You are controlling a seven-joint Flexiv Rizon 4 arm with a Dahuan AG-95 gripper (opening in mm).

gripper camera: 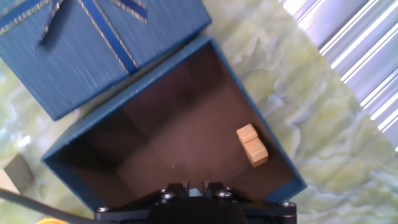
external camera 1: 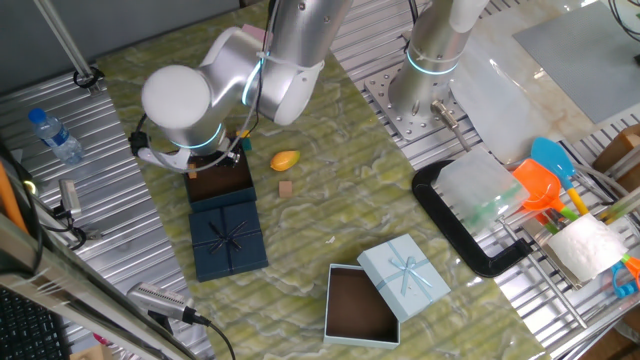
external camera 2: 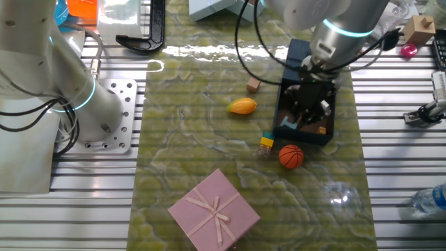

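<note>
A dark blue open box point(gripper camera: 180, 124) with a brown inside stands under my gripper. In the wrist view the fingertips are close together at the bottom edge, shut on a light blue piece point(gripper camera: 195, 193) of which only a sliver shows. Exterior view 2 shows more of this light blue piece point(external camera 2: 288, 123), at the fingertips inside the box's outline; whether it touches the box floor is unclear. A small orange-tan wooden block point(gripper camera: 252, 146) lies in the box by one wall. The dark blue lid with a ribbon point(external camera 1: 228, 241) sits against the box.
Close by on the mat are a yellow-orange fruit point(external camera 2: 242, 106), a wooden cube point(external camera 2: 253, 84), a small multicoloured block piece point(external camera 2: 266, 143) and an orange ball point(external camera 2: 290, 157). A pink box point(external camera 2: 214, 210) and an open light blue box point(external camera 1: 361, 304) stand farther off.
</note>
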